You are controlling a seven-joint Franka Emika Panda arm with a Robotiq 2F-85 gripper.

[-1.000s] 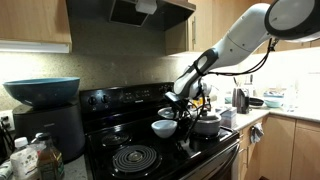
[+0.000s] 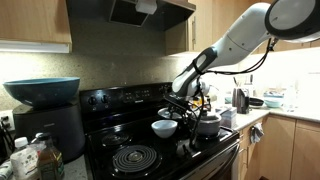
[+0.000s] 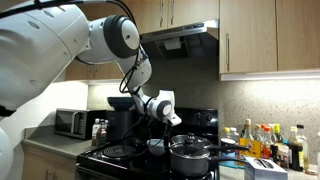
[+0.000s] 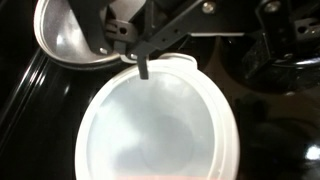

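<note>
A white bowl (image 2: 164, 129) stands on the black stove, left of a grey metal pot. From above, the bowl's round white rim and pale inside (image 4: 155, 125) fill the lower middle of the wrist view. My gripper (image 2: 184, 105) is over the stove, close to the bowl and the pot. It is open, its dark fingers (image 4: 143, 68) spread at the top of the wrist view, one of them overlapping the bowl's rim in the picture. Nothing shows between them. Whether a finger touches the rim cannot be told.
The pot (image 3: 190, 160) stands beside the bowl, its long handle reaching right. Several bottles (image 3: 262, 140) crowd the right counter. A large blue bowl (image 2: 44, 91) rests on a dark appliance at left. The front-left burner (image 2: 135, 158) is clear.
My gripper and forearm have shifted only slightly over the stove. The white bowl and the pot look unmoved.
</note>
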